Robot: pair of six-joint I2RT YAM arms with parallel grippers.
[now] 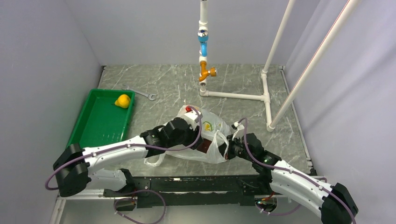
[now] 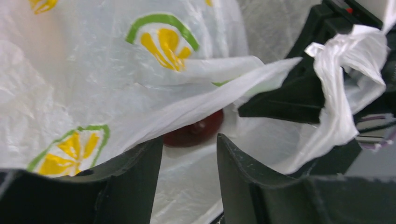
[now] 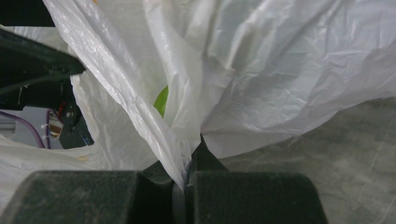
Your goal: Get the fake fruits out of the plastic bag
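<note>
The white plastic bag [image 1: 210, 121] lies in the middle of the worktop, partly under my left gripper, which is open above its mouth. Between and beyond those fingers a dark red fruit [image 2: 194, 130] shows inside the bag, partly covered by a fold. My right gripper is shut on the bag's rim at its right side, holding bunched plastic. A green patch [image 3: 161, 100] shows behind the folds in the right wrist view. A yellow pear-shaped fruit [image 1: 123, 101] lies in the green tray [image 1: 79, 130] at left.
A wrench [image 1: 142, 93] lies beside the tray. The white pipe frame [image 1: 233, 94] with orange and blue valves stands behind the bag. Grey worktop [image 1: 163, 79] is clear at the right.
</note>
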